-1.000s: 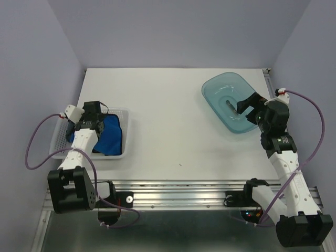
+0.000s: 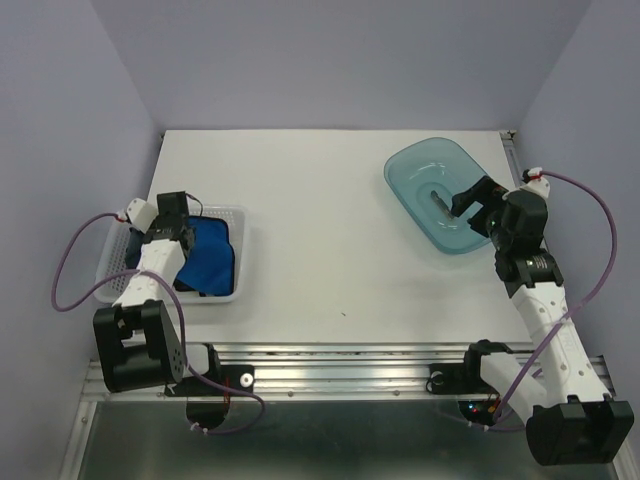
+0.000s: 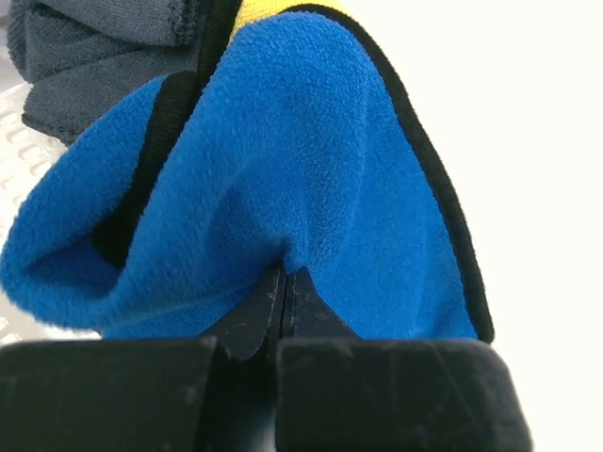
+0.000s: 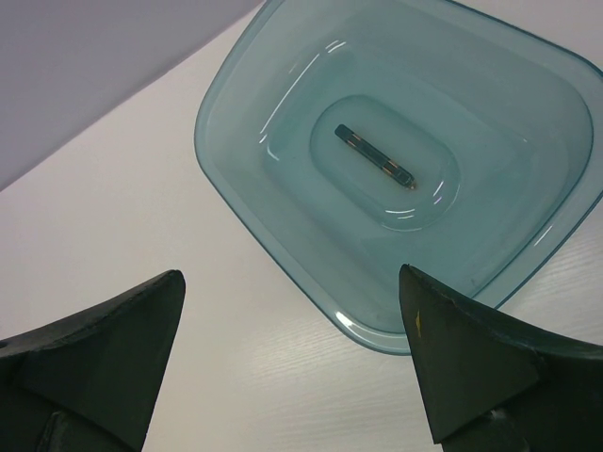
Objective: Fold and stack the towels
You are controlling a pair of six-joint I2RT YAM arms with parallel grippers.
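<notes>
A blue towel [image 3: 386,226] with black edging lies in the white basket [image 2: 236,285] at the left, with a grey towel [image 3: 104,42] and a bit of yellow towel [image 3: 259,9] behind it in the left wrist view. My left gripper is shut at the blue cloth, its tips against a fold; whether cloth is pinched between them is hard to tell. At the right, my right gripper stands open with nothing between its fingers, over the rim of a teal tray.
The teal tray [image 2: 420,170] at the back right holds a small dark narrow object [image 4: 372,155]. The middle of the table is clear. Walls stand at the back and both sides.
My left arm has shifted slightly over the basket since about a second ago. The right arm is nearly still.
</notes>
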